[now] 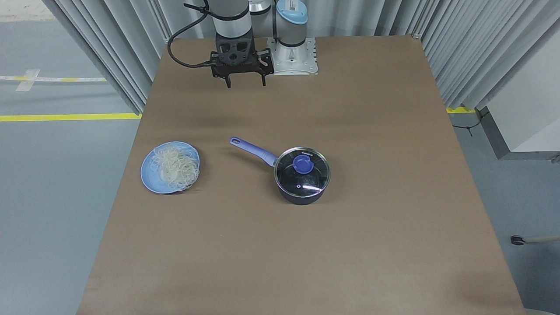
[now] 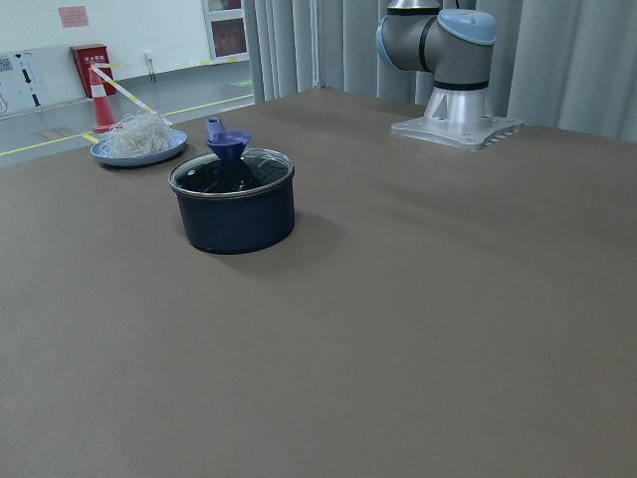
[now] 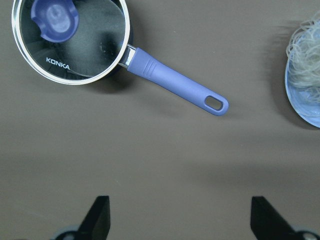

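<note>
A dark pot with a glass lid point(image 1: 294, 183) and blue handle point(image 1: 252, 149) rests mid-table; its blue lid knob point(image 1: 302, 164) faces up. To its left in the front view is a blue plate point(image 1: 151, 178) holding white noodles point(image 1: 176, 168). My gripper point(image 1: 245, 83) hangs over the back of the table, behind both, its fingers apart and empty. In the wrist view the two fingertips sit at the bottom edge, wide apart, below the pot handle point(image 3: 175, 82).
The brown table point(image 1: 315, 252) is clear across its front and right. The robot's base point(image 1: 294, 63) stands at the back edge, with grey curtains behind it.
</note>
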